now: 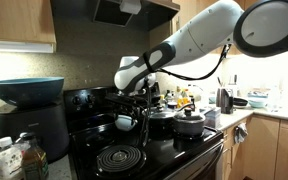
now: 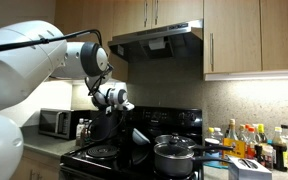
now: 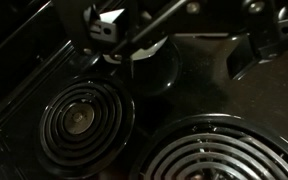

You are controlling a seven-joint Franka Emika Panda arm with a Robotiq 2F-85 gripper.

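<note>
My gripper (image 1: 131, 103) hangs over the rear part of the black stove (image 1: 164, 158), pointing downward. It stands open, its dark fingers (image 3: 103, 27) spread along the top edge of the wrist view. Just beneath it, in exterior view 1, is a small white vessel (image 1: 124, 122). Exterior view 2 has a pale, tilted vessel (image 2: 141, 137) near the stove's back panel, to the right of the gripper. Only a small pale piece (image 3: 149, 48) shows below the fingers in the wrist view; whether anything touches them is unclear.
Lidded pots (image 1: 189, 123) occupy the right side of the stove. The front-left coil burner (image 1: 121, 158) is bare. A blue bowl (image 1: 27, 91) rests on a dark appliance at left, bottles (image 1: 34, 158) before it. A range hood (image 2: 158, 45) overhangs the stove.
</note>
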